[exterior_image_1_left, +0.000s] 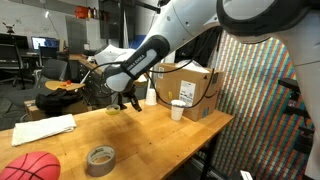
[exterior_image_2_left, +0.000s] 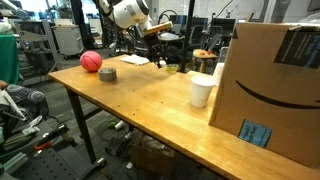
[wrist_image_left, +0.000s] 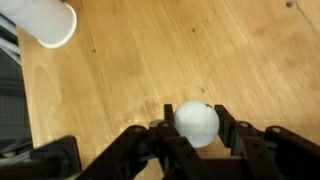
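A round white object (wrist_image_left: 197, 124), maybe a ball, sits between the fingertips of my gripper, which is shut on it in the wrist view. Seen from exterior view 1, the gripper (exterior_image_1_left: 127, 102) hangs above the far part of the wooden table (exterior_image_1_left: 150, 135), close to a small yellow-green item (exterior_image_1_left: 112, 110). In that view the white object cannot be made out. Exterior view 2 has the yellow-green item (exterior_image_2_left: 171, 69) near the table's far edge, beside the gripper.
A white cup (exterior_image_1_left: 177, 110) stands near a large cardboard box (exterior_image_1_left: 190, 87). A grey tape roll (exterior_image_1_left: 101, 160), a red ball (exterior_image_1_left: 30, 167) and a folded white cloth (exterior_image_1_left: 43, 130) lie at the left. Mid-table is clear. A white container (wrist_image_left: 45, 22) shows in the wrist view.
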